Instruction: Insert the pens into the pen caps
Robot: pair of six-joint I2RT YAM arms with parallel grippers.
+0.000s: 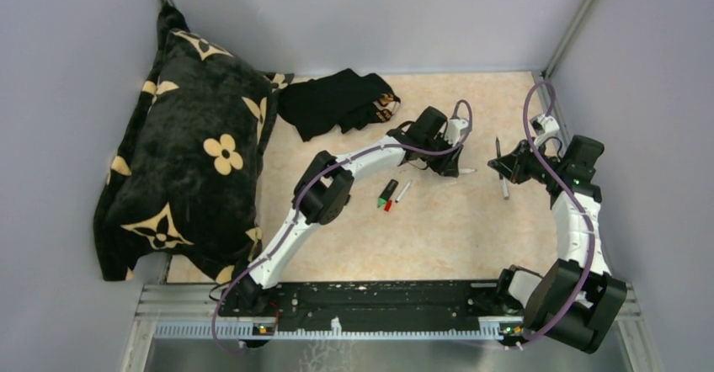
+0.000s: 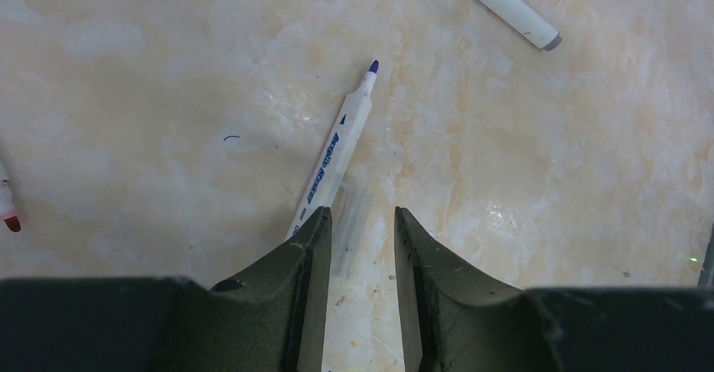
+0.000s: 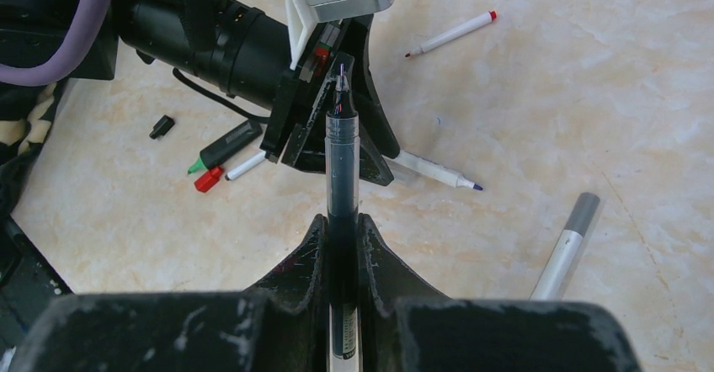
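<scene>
My left gripper is part open just over the table, its fingertips on either side of a small clear cap [image 2: 350, 231]. The cap lies beside an uncapped white marker with a blue tip [image 2: 333, 160], whose rear end is hidden behind a finger. Whether the fingers touch the cap, I cannot tell. In the right wrist view, my right gripper is shut on a dark pen with a clear barrel [image 3: 343, 170]. That pen stands with its bare point away from the gripper.
A white marker with a grey end [image 3: 560, 258] lies near my right gripper. Farther off lie a red-tipped marker [image 3: 452, 34], a black marker with a green tip [image 3: 229, 146], a red cap [image 3: 208, 179] and a black cap [image 3: 162, 126]. The front table [image 1: 438, 246] is clear.
</scene>
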